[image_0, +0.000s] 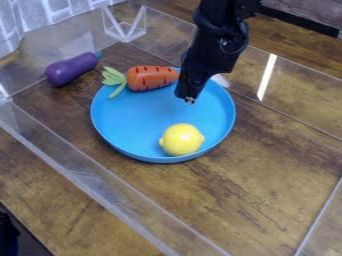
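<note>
My black gripper (190, 92) hangs over the back part of the blue plate (147, 123), just right of a toy carrot (151, 77) with green top that rests at the plate's back-left rim. Its fingers appear shut, with nothing visible between them. A yellow lemon (181, 139) lies on the front part of the plate. A purple eggplant (71, 69) lies on the wooden surface to the left, off the plate.
The wooden tabletop (274, 170) is clear to the right and in front of the plate. Transparent walls or strips run along the left and right sides.
</note>
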